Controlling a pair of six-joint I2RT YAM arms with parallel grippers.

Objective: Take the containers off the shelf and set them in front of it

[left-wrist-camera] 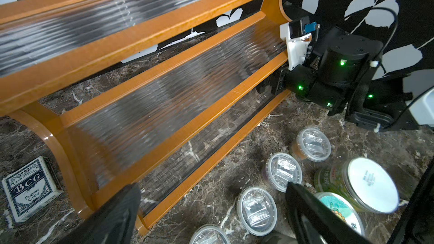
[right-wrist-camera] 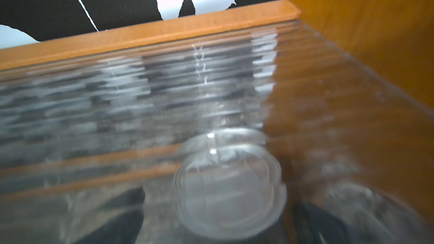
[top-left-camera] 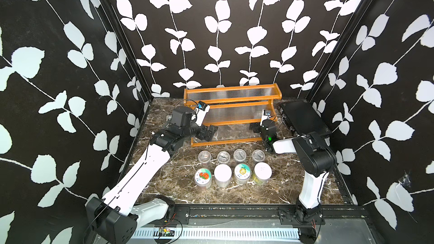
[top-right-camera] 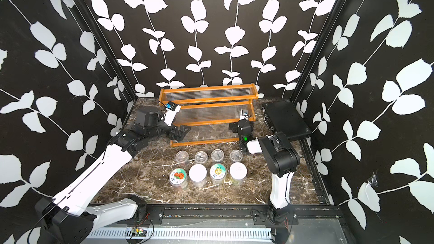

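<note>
The orange-framed wooden shelf (top-left-camera: 232, 104) with clear ribbed panels stands at the back. In the blurred right wrist view, a clear round-lidded jar (right-wrist-camera: 228, 194) shows low in the picture; its contents cannot be made out. My right gripper is open, one finger (right-wrist-camera: 122, 219) left of the jar and the other to its right, with gaps showing. From the left wrist view, that gripper reaches in at the shelf's right end, tips hidden behind the rail. My left gripper stands open before the shelf's left part, nothing between its fingers.
On the counter in front are a row of small clear lidded cups (top-left-camera: 239, 155) and a row of larger jars (top-left-camera: 222, 174). A card box (left-wrist-camera: 31, 187) lies left of the shelf, a black case (top-left-camera: 305, 117) at its right.
</note>
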